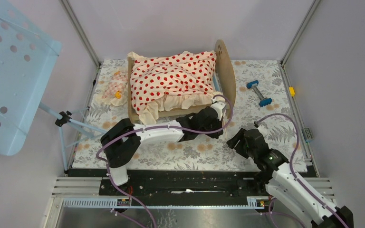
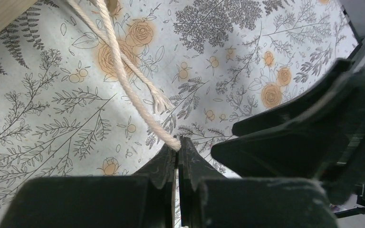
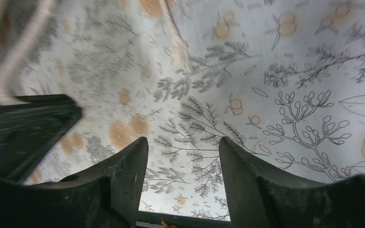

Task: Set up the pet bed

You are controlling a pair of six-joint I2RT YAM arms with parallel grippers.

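The pet bed's wooden frame (image 1: 130,90) holds a strawberry-print cushion (image 1: 171,76), with an upright panel (image 1: 224,66) at its right end. My left gripper is shut on a cream rope (image 2: 138,102) that runs to the bed's wood in the left wrist view. A second rope strand (image 2: 157,95) lies on the mat with a frayed end. My right gripper stands open beside the left one, nothing between its fingers, below that loose end in the right wrist view.
A blue dumbbell toy (image 1: 259,93) lies right of the bed and a small printed pillow (image 1: 111,88) left of it. A light-blue perforated panel (image 1: 14,80) on legs stands at the far left. The patterned mat (image 1: 283,123) is fairly clear at front.
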